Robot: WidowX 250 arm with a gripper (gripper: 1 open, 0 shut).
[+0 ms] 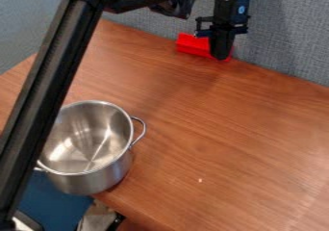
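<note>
My black gripper (220, 44) points down at the back edge of the wooden table, against the grey wall. A red object (191, 44) lies right beside it on the left, partly behind it. The fingers are dark and small in this view, so whether anything is between them is hard to see.
A steel pot (90, 160) stands at the front left of the table, beside the black arm beam that crosses the left side. The middle and right of the tabletop are clear. Grey padded wall (290, 42) runs along the back.
</note>
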